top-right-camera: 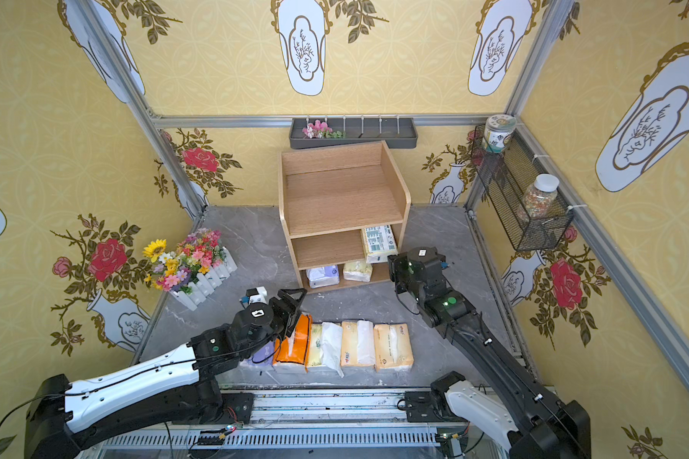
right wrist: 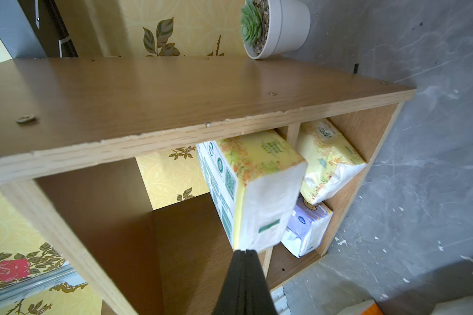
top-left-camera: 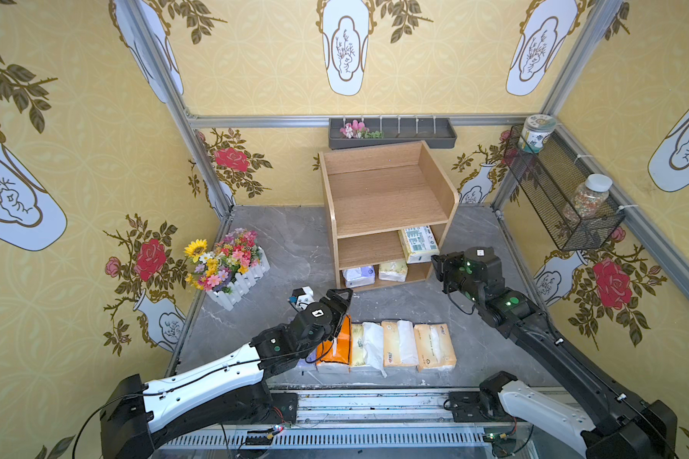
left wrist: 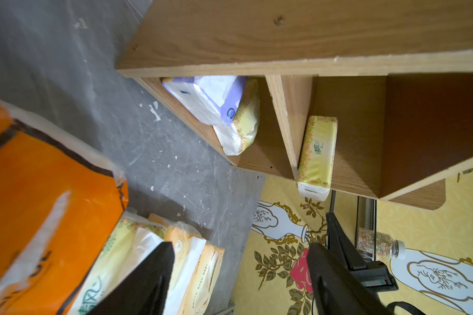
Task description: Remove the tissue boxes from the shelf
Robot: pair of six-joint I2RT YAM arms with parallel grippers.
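Note:
A yellow-and-white tissue pack [right wrist: 268, 210] stands at the right side of the shelf's middle level, its white end jutting past the front edge. My right gripper is shut with nothing between its fingers; in that wrist view the tips show just below the pack's near end, outside it. On the lowest level of the wooden shelf [top-left-camera: 386, 222] sit a purple-and-white pack [left wrist: 210, 97] and another yellow pack [left wrist: 241, 123]. My left gripper hangs open and empty above the front row of packs, in front of the shelf.
Several packs lie in a row along the front, including an orange pack [top-left-camera: 337, 344] and a tan pack [top-left-camera: 435, 345]. A flower planter [top-left-camera: 229, 267] stands left. At the right wall hangs a wire basket [top-left-camera: 566, 191] with jars. A succulent pot [right wrist: 289, 26] sits behind the shelf.

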